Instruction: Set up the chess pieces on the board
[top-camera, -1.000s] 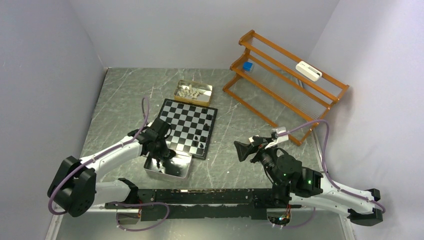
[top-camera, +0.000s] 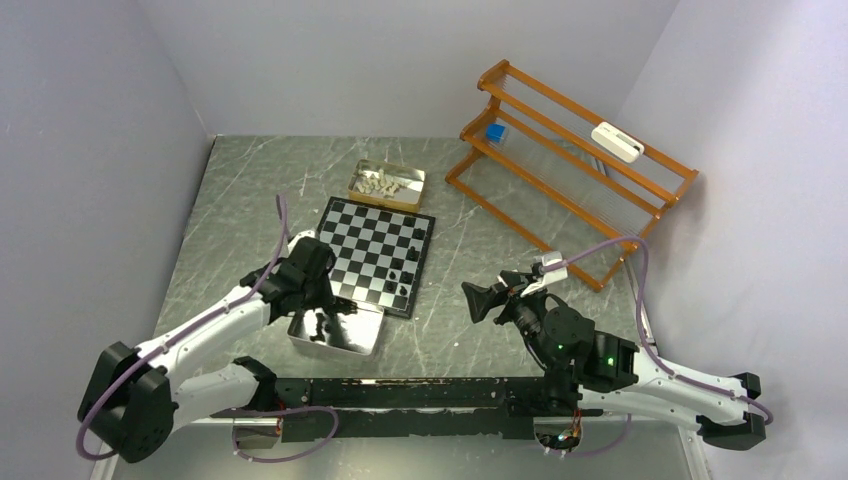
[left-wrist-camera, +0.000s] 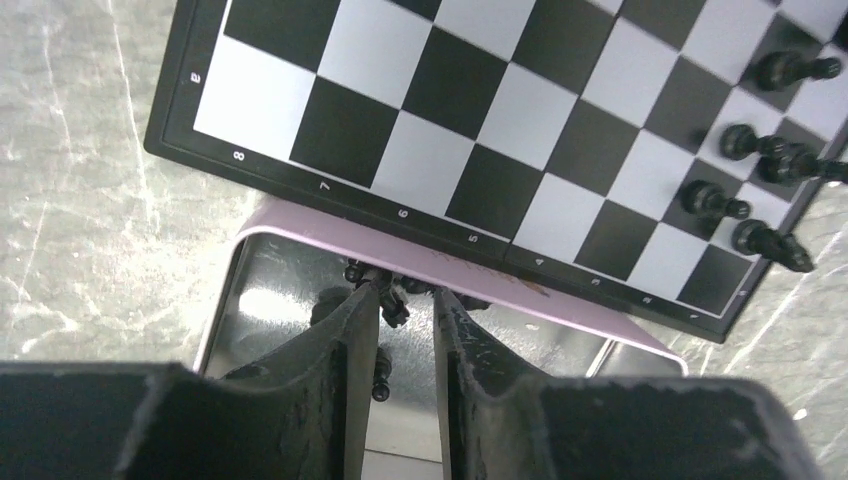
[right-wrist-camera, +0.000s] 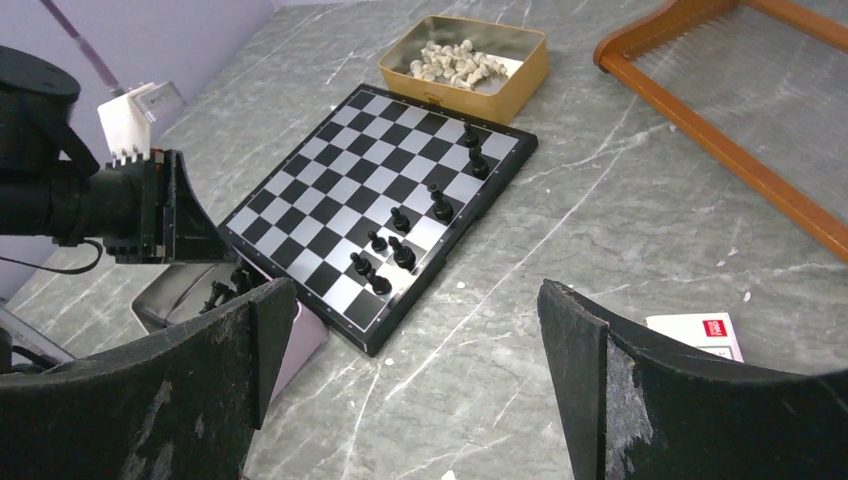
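The chessboard carries several black pieces along its right side. A tray below it holds loose black pieces. My left gripper hangs over this tray, part open, fingers either side of a gap above the pieces; whether anything is between them is unclear, with nothing visibly lifted. My right gripper stands open and empty over the right of the table, clear of the board.
A gold box of white pieces sits behind the board. A wooden rack stands at back right. The table right of the board is clear except for a small white box with a red mark.
The left arm has shifted slightly toward the lower left over the tray. The right arm moved slightly left since about a second ago.
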